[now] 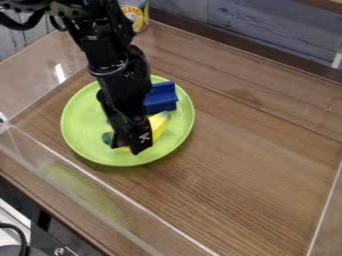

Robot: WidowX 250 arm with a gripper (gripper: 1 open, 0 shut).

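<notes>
A black gripper (131, 136) hangs low over a green plate (87, 125) at the left of the camera view, its fingertips down at a yellow object (158, 125) on the plate. A blue block (160, 95) sits at the back right of the plate, partly behind the gripper. The gripper covers much of the yellow object, and whether it holds it cannot be told.
The wooden table (247, 170) is clear to the right of the plate. A can (135, 15) stands at the back, partly behind the arm. The table's edge runs along the lower left.
</notes>
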